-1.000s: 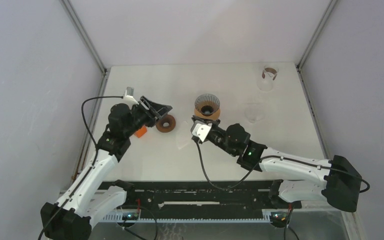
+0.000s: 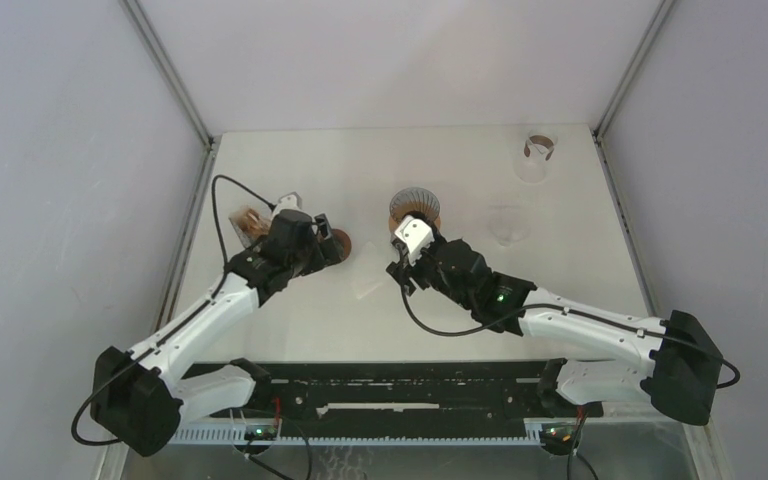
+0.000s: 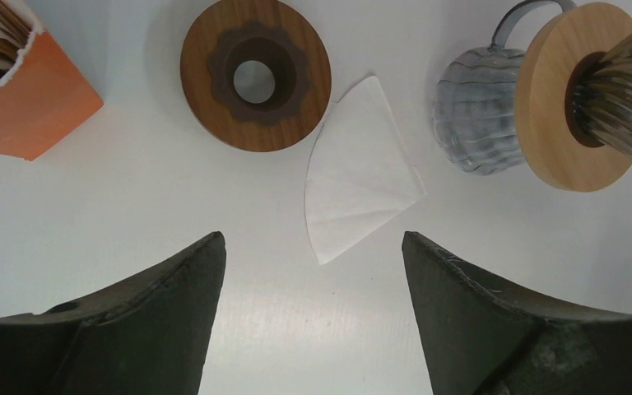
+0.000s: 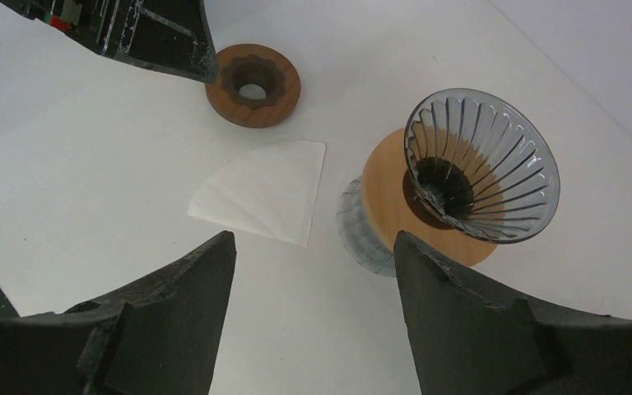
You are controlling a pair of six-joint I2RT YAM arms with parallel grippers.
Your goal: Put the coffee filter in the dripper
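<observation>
The white folded coffee filter [image 3: 354, 177] lies flat on the table, an open fan shape, between the wooden ring and the server. In the left wrist view, my left gripper stands open above the table, with the filter ahead of its fingers and nothing held. The ribbed glass dripper [image 4: 514, 177], with a pale wooden collar [image 4: 391, 177], sits on a glass server [image 4: 362, 234] and looks empty. My right gripper is also open and empty, the filter ahead of it and the dripper ahead to its right.
A dark wooden ring stand [image 3: 202, 62] lies beside the filter. An orange box [image 3: 41, 99] of brown and white papers is at the left. A glass with a brown band [image 2: 537, 148] and a clear vessel [image 2: 508, 225] stand farther right. The front table is clear.
My left gripper has swung down and now covers part of the wooden ring in the top view. The right gripper has shifted slightly right and toward the dripper. The filter has not visibly moved.
</observation>
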